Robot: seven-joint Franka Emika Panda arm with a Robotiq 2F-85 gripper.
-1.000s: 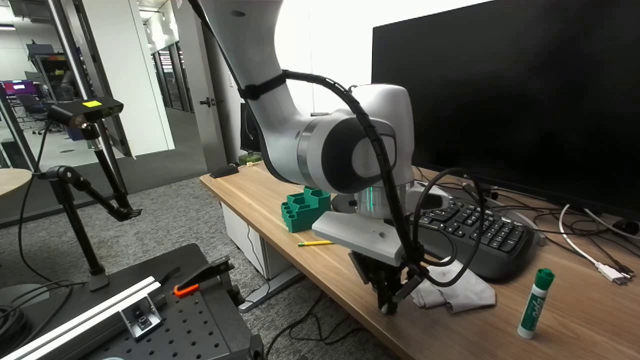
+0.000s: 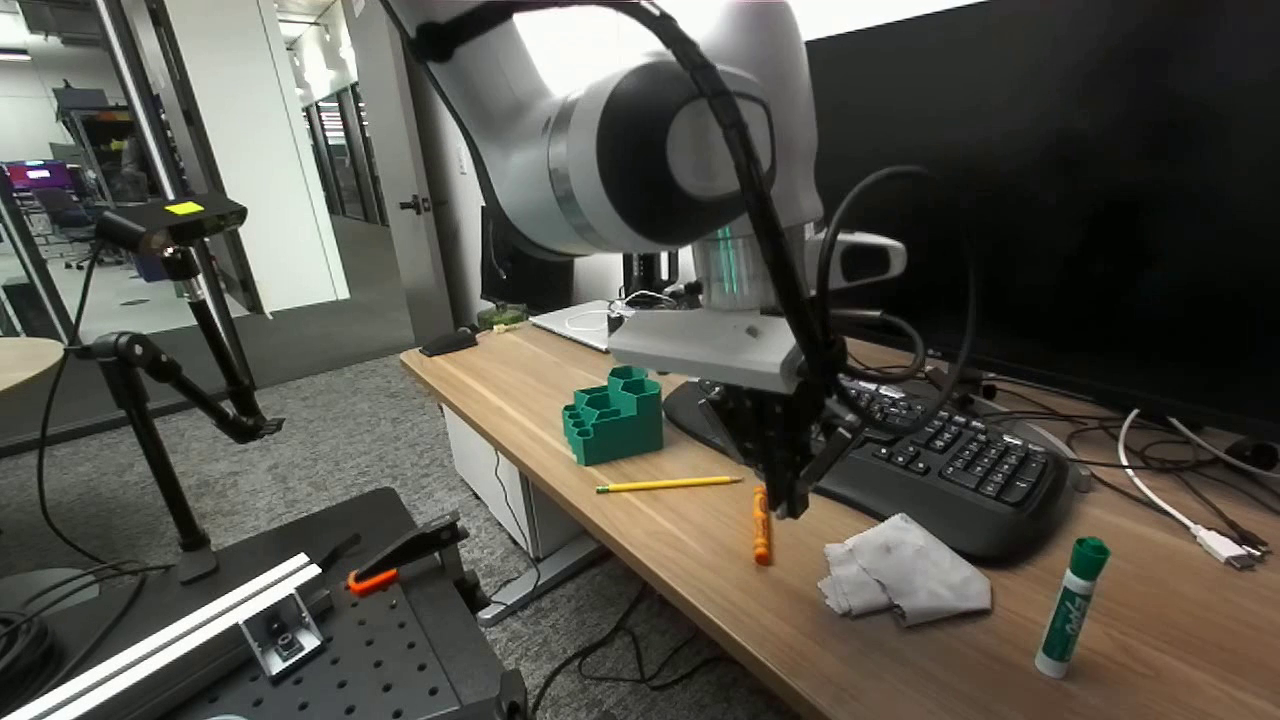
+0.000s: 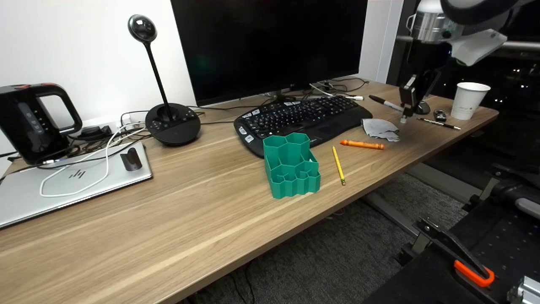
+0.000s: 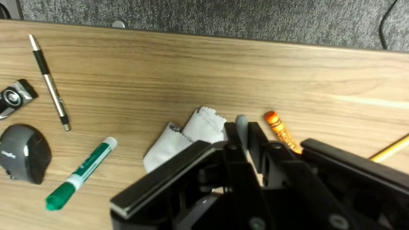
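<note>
In the wrist view my gripper is shut on a small object with a rounded grey tip (image 4: 241, 122). Its body sticks out from the fingers in the second exterior view: it is a grey marker with a black cap. The hand hangs above the desk, between a folded grey cloth (image 4: 203, 124) and an orange crayon (image 4: 282, 130) as seen from the wrist. From the first exterior side, the gripper (image 2: 786, 502) overlaps the crayon (image 2: 762, 528) in the picture. The pale base of the green marker shows below the fingers in the second exterior view.
A green organizer (image 3: 291, 175) stands near a yellow pencil (image 3: 338, 164). The keyboard (image 3: 303, 116) lies before the monitor. The green marker (image 4: 82, 172), a pen (image 4: 51, 86), a mouse (image 4: 25, 153) and a paper cup (image 3: 468, 101) are toward the far end. Bare desk lies left of the organizer.
My gripper has risen from near the desk's front edge and shifted toward the keyboard. The crayon, more of the pencil and the cloth now show in the first exterior view.
</note>
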